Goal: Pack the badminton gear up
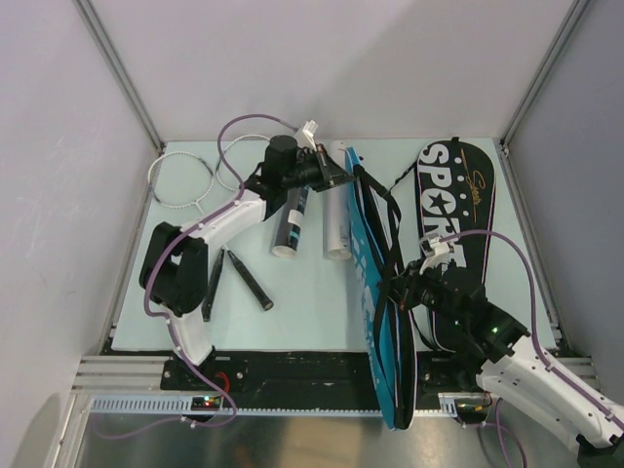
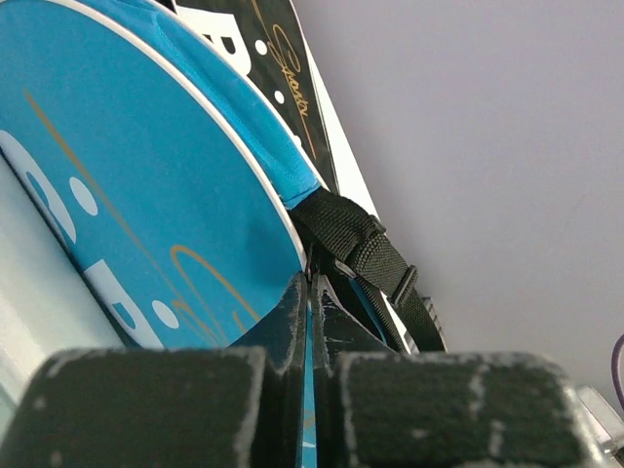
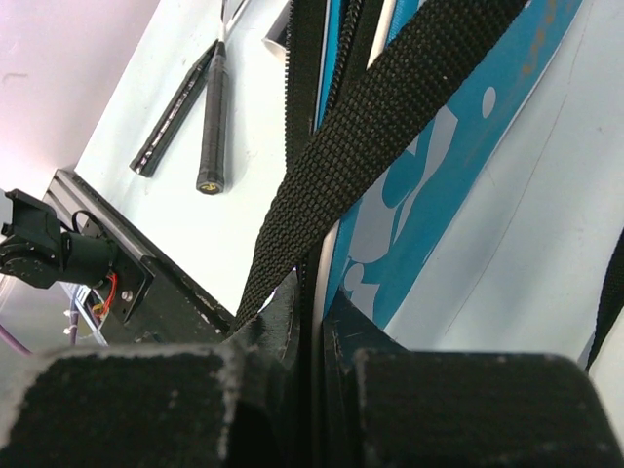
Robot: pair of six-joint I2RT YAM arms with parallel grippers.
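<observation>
A blue racket bag (image 1: 372,283) stands on edge, long side running front to back, its front end past the table's front edge. My right gripper (image 1: 398,289) is shut on its white-piped edge (image 3: 330,249), beside a wide black strap (image 3: 366,132). At the bag's far end my left gripper is shut, its fingertips meeting at the piped rim by a black buckle strap (image 2: 366,244); whether anything thin is pinched there cannot be told. Two rackets, with black handles (image 1: 252,283), and two shuttlecock tubes (image 1: 291,226) lie left of the bag.
A black bag with white lettering (image 1: 455,210) lies flat on the right of the white table (image 1: 302,317). Bare tabletop shows front left, between the racket handles and the blue bag.
</observation>
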